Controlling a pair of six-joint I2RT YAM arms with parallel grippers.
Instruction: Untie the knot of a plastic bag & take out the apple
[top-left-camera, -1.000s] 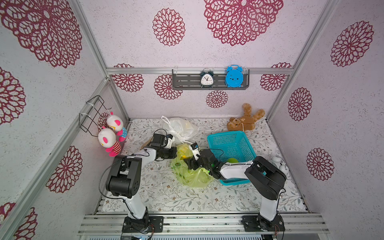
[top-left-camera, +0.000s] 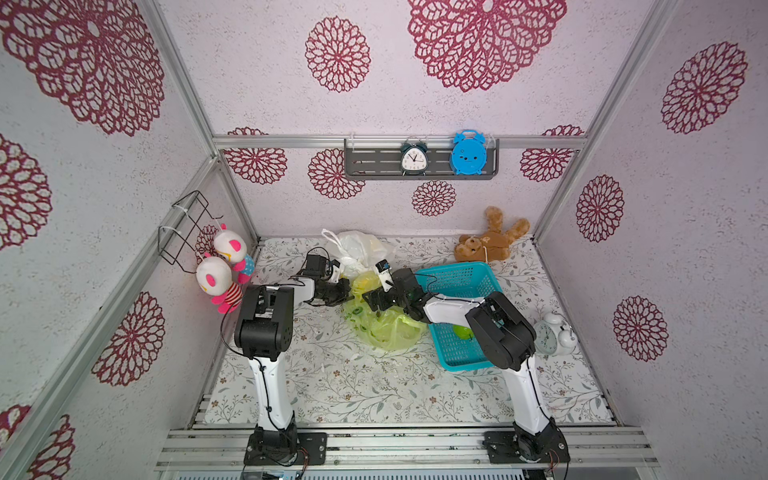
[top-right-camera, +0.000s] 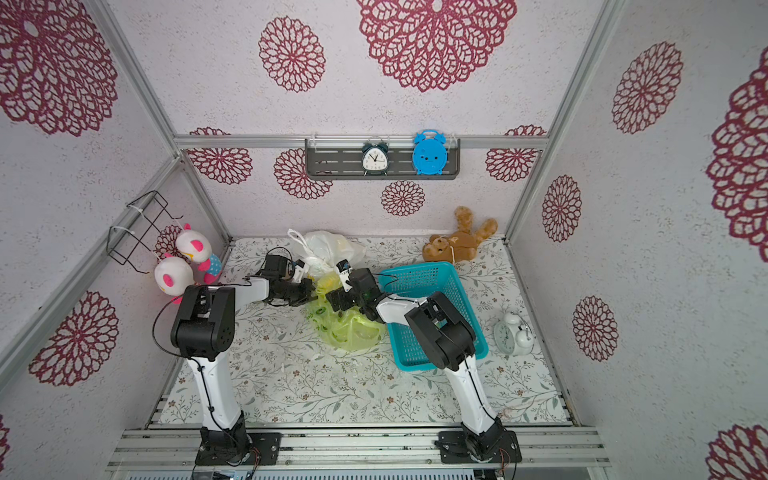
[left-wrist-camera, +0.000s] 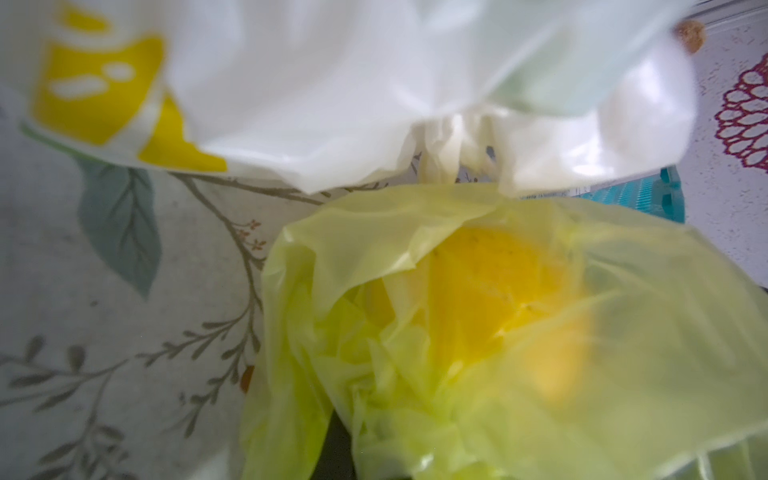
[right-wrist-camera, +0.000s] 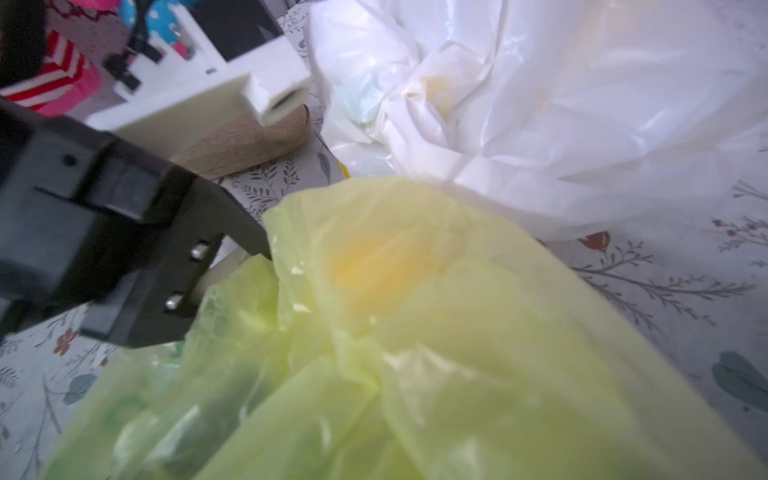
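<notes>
A translucent yellow-green bag (top-left-camera: 388, 328) with a yellow-orange shape (left-wrist-camera: 496, 288) inside lies between my grippers. My left gripper (top-left-camera: 344, 290) is shut at the bag's left upper edge; whether thin plastic is between its fingers is hidden by the film. My right gripper (top-left-camera: 374, 298) is over the bag's upper part, from the right; its fingers are not visible in the right wrist view. A white bag (top-left-camera: 360, 249) lies just behind. I cannot see an apple clearly.
A teal basket (top-left-camera: 472, 276) holding something green stands right of the bag. A plush bear (top-left-camera: 488, 244) lies at the back right, and a white clock (top-right-camera: 512, 336) stands far right. The table's front left is clear.
Both arms have moved toward the back of the table, and the yellow-green bag has shifted back with them, now close against the white bag.
</notes>
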